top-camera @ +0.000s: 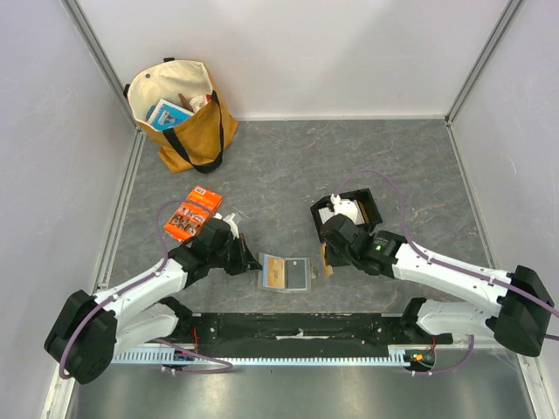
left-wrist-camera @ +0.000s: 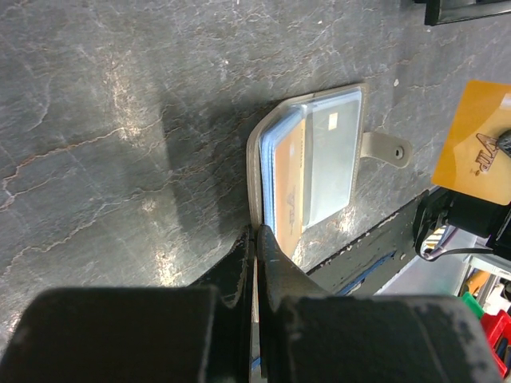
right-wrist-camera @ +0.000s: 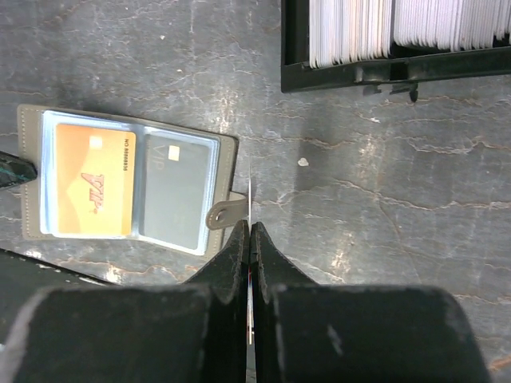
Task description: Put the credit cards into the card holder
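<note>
The open card holder (top-camera: 285, 273) lies at the front middle of the table. Its left pocket shows an orange card (right-wrist-camera: 94, 179); the right pocket (right-wrist-camera: 180, 191) looks grey and clear. At the holder's left edge, my left gripper is shut with that thin edge between its fingertips. My right gripper is shut on an orange credit card (left-wrist-camera: 477, 144), seen edge-on in the right wrist view and by its face in the left wrist view. That card hangs just right of the holder, by its snap strap (right-wrist-camera: 227, 212).
A black box (top-camera: 373, 209) of white cards stands behind the right gripper. Further left are an orange packet (top-camera: 194, 213) and a yellow bag (top-camera: 206, 133) at the back. The back right of the table is bare.
</note>
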